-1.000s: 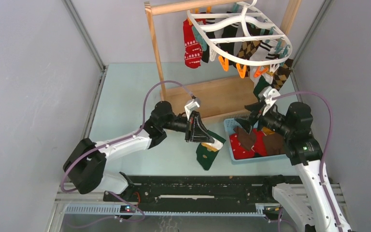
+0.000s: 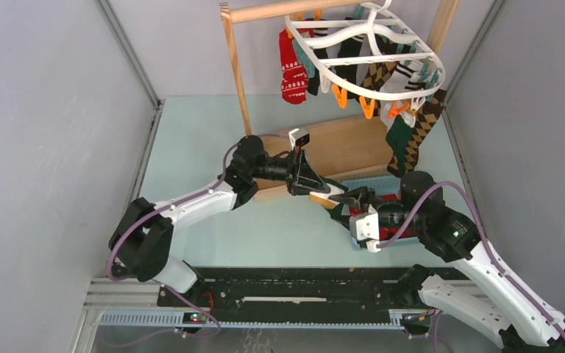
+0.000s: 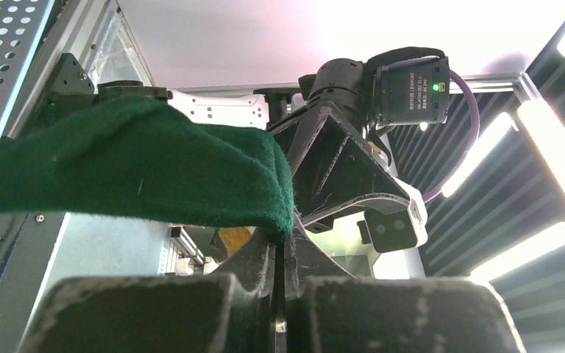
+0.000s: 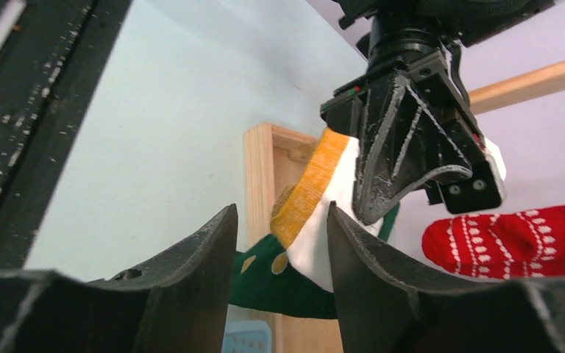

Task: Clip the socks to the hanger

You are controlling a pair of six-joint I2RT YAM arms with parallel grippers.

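Gripped at one end by my left gripper, the green sock has a white and yellow cuff end, seen best in the right wrist view. The gripper is shut on its fabric. In the top view, that sock (image 2: 325, 195) spans the space between both grippers. My right gripper stands part open around the sock's yellow-and-white end (image 4: 313, 190), one finger on each side; contact cannot be told. The white hanger (image 2: 382, 95) hangs above and behind, with orange clips (image 2: 340, 96) along its front rim and several socks clipped on.
A blue basket (image 2: 364, 182) with red socks lies under the right gripper. Behind the arms is a wooden base (image 2: 335, 147) below the rack's left post (image 2: 237, 77). A red patterned sock (image 2: 294, 77) hangs at the hanger's left. The table's front left is clear.
My right gripper has moved left from above the basket to the sock. The left gripper has risen slightly and turned; the sock, earlier hanging down and flat, is now swung toward the right.
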